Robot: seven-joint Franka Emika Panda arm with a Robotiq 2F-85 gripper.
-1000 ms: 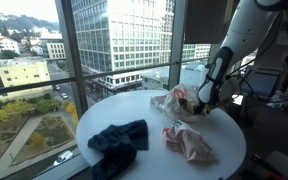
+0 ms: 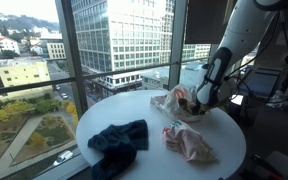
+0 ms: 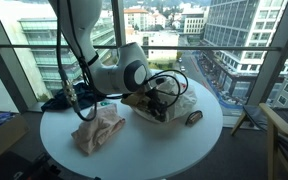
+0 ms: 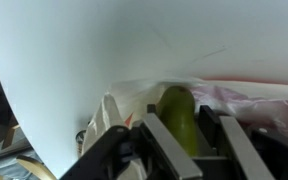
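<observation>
A rounded green object point(image 4: 179, 108) lies in a white plastic bag point(image 4: 129, 98) in the wrist view. My gripper reaches into the bag's mouth, its fingers point(image 4: 167, 145) apart on either side of the green object's near end. Whether both fingers touch it is hard to make out. In exterior view 1 the gripper point(image 2: 192, 104) is down at the crumpled bag point(image 2: 170, 101) on the far part of the round table. The arm and bag hide the fingertips in both exterior views.
A second, pinkish bag point(image 2: 188, 142) lies nearer on the white table point(image 2: 134, 107), with dark blue cloth point(image 2: 120, 143) to its left. A small dark item point(image 3: 194, 118) sits beside the open bag. A wooden chair point(image 3: 276, 125) stands past the table. Bare tabletop lies between them.
The arm has shifted slightly, with the gripper staying at the far bag. Both bags and the blue cloth look unmoved.
</observation>
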